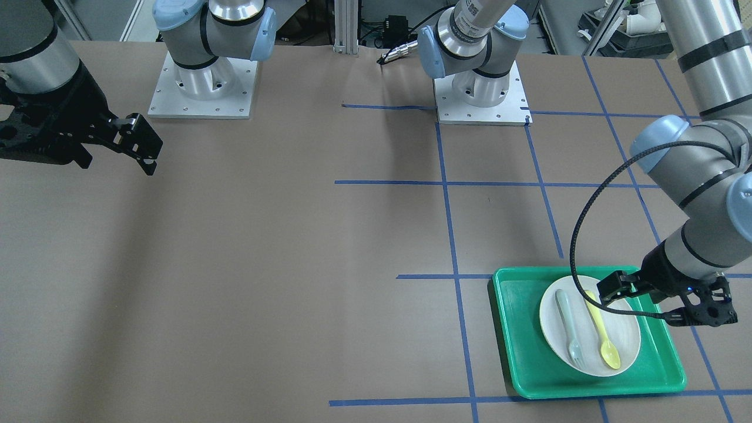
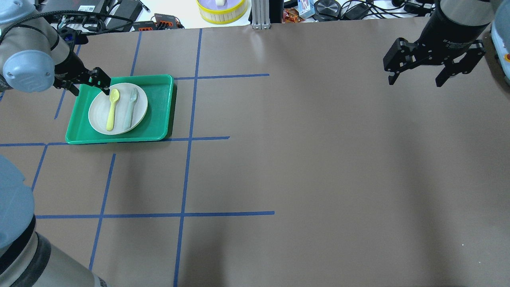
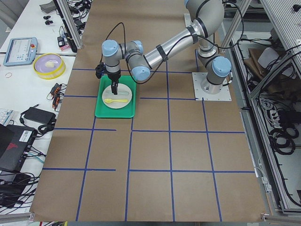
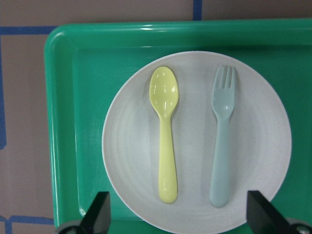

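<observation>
A green tray [image 1: 514,352] holds a white plate [image 4: 126,161] with a yellow spoon [image 4: 167,170] and a pale blue fork [image 4: 220,170] lying side by side on it. My gripper is over the tray, pointing down at the plate, its two black fingertips apart at the bottom of the left wrist view with nothing between them. In the front view it partly covers the far edge of tray and plate. The top view shows it at the tray's upper edge, above the utensils.
Another black gripper [image 2: 416,67] hangs at the opposite side in the top view. The taped table [image 2: 310,167] between is clear. A side desk in the left view holds electronics and a yellow round container [image 3: 49,73].
</observation>
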